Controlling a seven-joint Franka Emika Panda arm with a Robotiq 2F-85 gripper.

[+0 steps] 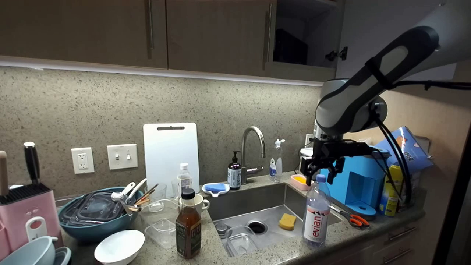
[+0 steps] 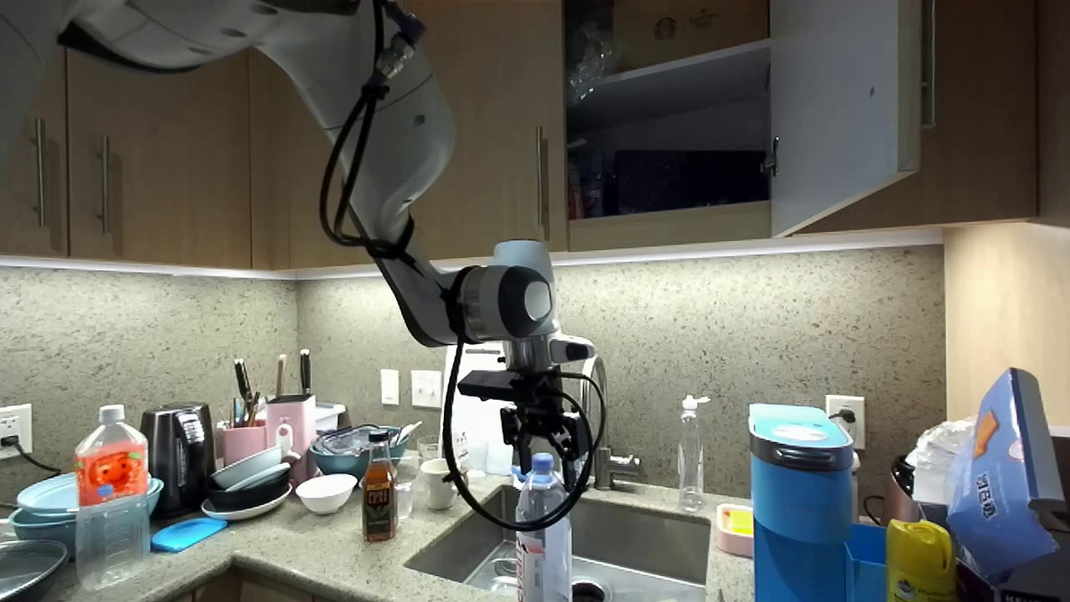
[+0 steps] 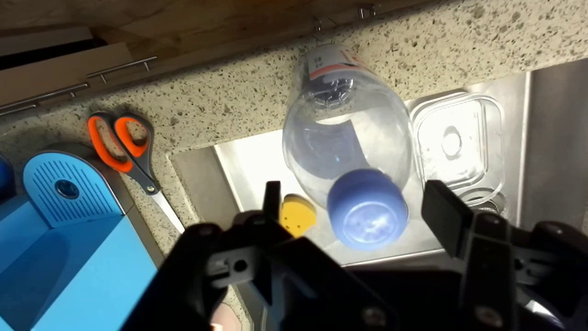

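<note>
A clear Evian bottle with a blue cap stands upright on the counter at the sink's front edge. Over its top hangs my gripper, fingers pointing down and parted. From the wrist, the cap shows between the two fingertips, with a gap on either side, and neither black finger appears to touch it. In the second exterior view the bottle stands beneath the gripper, its lower end cut off by the frame and a black cable crossing in front.
The sink holds a yellow sponge and a clear container. Orange-handled scissors lie beside the blue machine. A brown sauce bottle stands left of the sink. An upper cabinet door hangs open.
</note>
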